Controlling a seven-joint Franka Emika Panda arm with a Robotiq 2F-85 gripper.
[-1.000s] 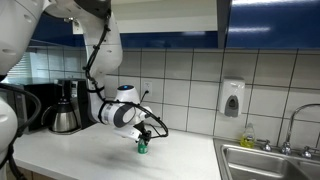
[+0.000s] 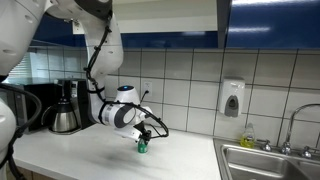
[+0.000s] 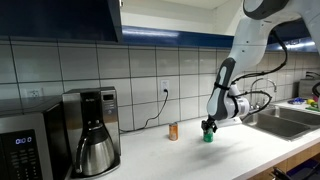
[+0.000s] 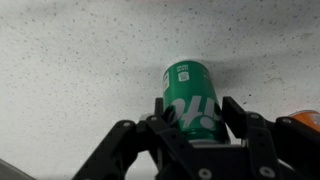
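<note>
A green can or bottle with white lettering [image 4: 190, 95] stands on the white counter, its top toward the camera in the wrist view. The black fingers of my gripper are on both sides of it, shut on it. In the first exterior view the green item [image 2: 142, 146] is at the tip of the white arm, on the counter or very close to it. The second exterior view shows it too, a green item [image 3: 208, 134] under the gripper [image 3: 209, 124].
An orange can [image 3: 173, 131] stands near the wall, close to the green item; its orange edge [image 4: 306, 120] shows at the wrist view's right. A coffee maker [image 3: 94, 135] and a microwave [image 3: 31, 138] are further along. A sink [image 2: 265, 162] lies right. The counter's front [image 2: 100, 165] is clear.
</note>
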